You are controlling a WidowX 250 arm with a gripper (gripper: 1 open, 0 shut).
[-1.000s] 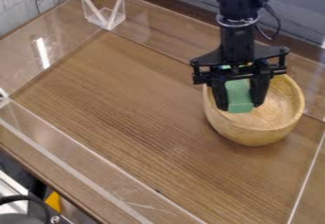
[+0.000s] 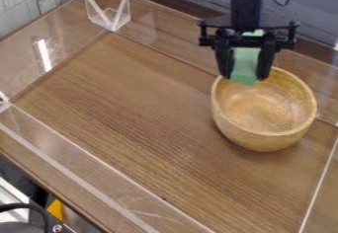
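Note:
My black gripper (image 2: 244, 46) is shut on a pale green object (image 2: 244, 66), held above the rear left part of a round wooden bowl (image 2: 262, 128). The object's lower end overlaps the bowl's back rim in this view; whether it touches cannot be told.
The wooden table stretches clear to the left and front. A clear wire-like or plastic holder (image 2: 110, 13) stands at the back left. A wall edge runs behind the gripper.
My gripper has moved up and back with the green object, which was lower inside the bowl. The bowl stays about where it was.

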